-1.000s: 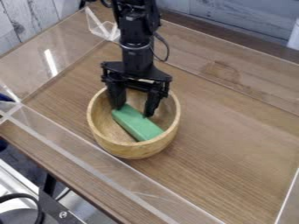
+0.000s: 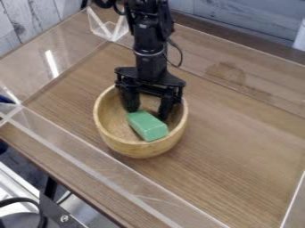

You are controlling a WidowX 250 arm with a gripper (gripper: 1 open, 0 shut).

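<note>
A wooden bowl [image 2: 141, 142] stands on the wooden table near the middle of the view, with a green oblong object [image 2: 148, 126] lying inside it. The black gripper [image 2: 149, 104] hangs down from above into the bowl, its fingers spread open near the rear of the bowl, just behind the green object. Whether the fingertips touch the bowl or the object cannot be told.
The table [image 2: 233, 134] is mostly clear on the right and at the left. A clear plastic item [image 2: 110, 27] stands at the back left. Black cables lie at the lower left edge.
The arm and gripper have lowered slightly and shifted a little right. The green object appears shorter and sits slightly higher in the bowl.
</note>
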